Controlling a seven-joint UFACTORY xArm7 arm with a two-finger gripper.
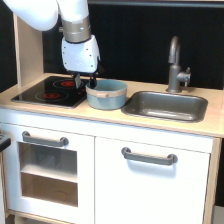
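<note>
A grey-blue pot (108, 101) rests upright on the wooden counter, between the stove and the sink. At the pot's left rim, my gripper (86, 80) reaches down from the white arm, its dark fingers close to or touching the rim. The fingers are small and dark here, so I cannot tell whether they are open or shut, or whether they grip the pot.
To the left lies a black stove top (52, 92) with red burner rings. A metal sink (165, 105) with a tall faucet (176, 68) is on the right. White cabinet doors (150, 185) with grey handles stand below the counter (205, 121).
</note>
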